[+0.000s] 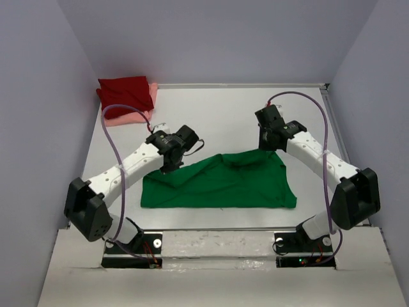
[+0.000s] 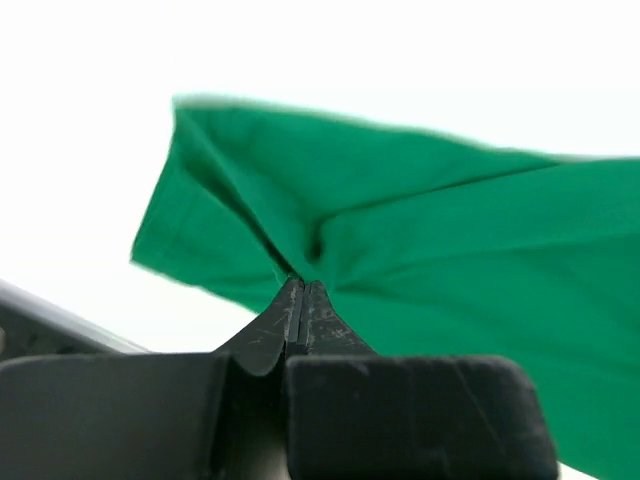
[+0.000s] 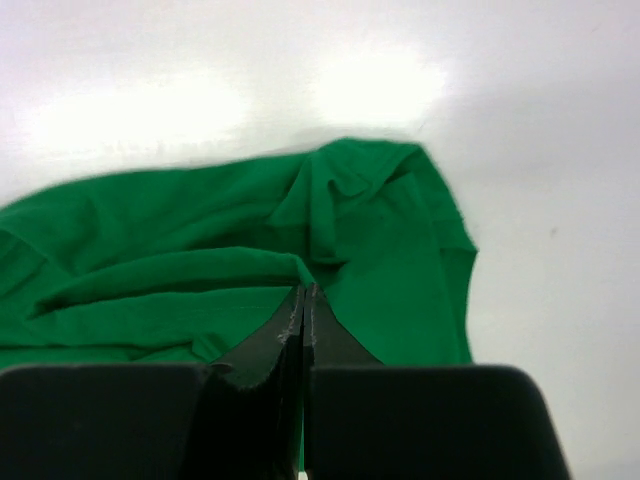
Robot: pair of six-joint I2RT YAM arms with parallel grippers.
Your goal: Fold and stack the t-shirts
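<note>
A dark green t-shirt (image 1: 223, 190) lies spread across the front half of the white table, its far edge rumpled and folded over. My left gripper (image 1: 167, 171) is over its far left part, fingers closed. In the left wrist view, a crease in the green cloth (image 2: 420, 240) runs up to those fingertips; whether any fabric is pinched cannot be made out. My right gripper (image 1: 262, 148), also shut, points down at the shirt's far right edge. There, the right wrist view has a raised fold of the shirt (image 3: 180, 268) ending at the tips, with no clear sign of a grip.
At the back left lies a folded dark red shirt (image 1: 128, 96) on top of a folded pink one (image 1: 152, 102). Bare white table (image 1: 204, 115) stretches between this pile and the right arm. Grey walls close in the sides and back.
</note>
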